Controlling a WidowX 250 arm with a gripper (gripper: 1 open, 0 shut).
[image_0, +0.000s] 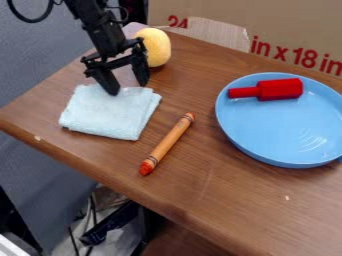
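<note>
My black gripper (124, 75) is low at the upper left of the table, just above the back edge of a folded pale blue cloth (110, 112) and beside a yellow oval object (156, 45). Its fingers point down; whether they are open or holding anything is hard to tell. An orange crayon-like stick (168, 142) lies diagonally right of the cloth. A light blue plate (281, 134) on the right holds a red cylinder with a narrow handle (278, 88).
The wooden table (227, 208) has clear room in the front and middle. A cardboard box (283, 30) stands along the back. Beyond the left edge are cables and dark items on the floor.
</note>
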